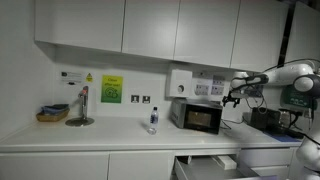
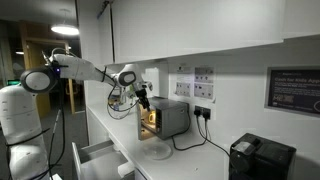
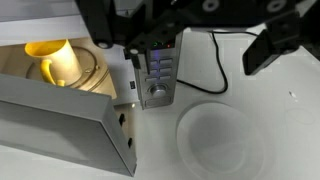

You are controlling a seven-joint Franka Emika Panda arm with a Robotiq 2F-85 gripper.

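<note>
A yellow mug [image 3: 62, 62] stands inside the microwave [image 2: 174, 118], whose grey door [image 3: 60, 125] is swung open. The mug [image 2: 151, 119] also shows through the microwave's opening in exterior view 2. On the counter, a round white plate [image 3: 220, 140] lies in front of the microwave. My gripper is open and empty, its dark fingers spread at the top of the wrist view, with the microwave's control panel [image 3: 155, 75] visible between and below them. In exterior view 1 the gripper [image 1: 231, 102] hangs above the counter, to the right of the microwave.
A dark appliance [image 2: 261, 158] stands farther along the counter, a cable running near it. Below the counter's front, a drawer [image 2: 95, 155] is pulled out. A bottle [image 1: 154, 120] and a tap [image 1: 84, 105] are well to the left, with clear counter between.
</note>
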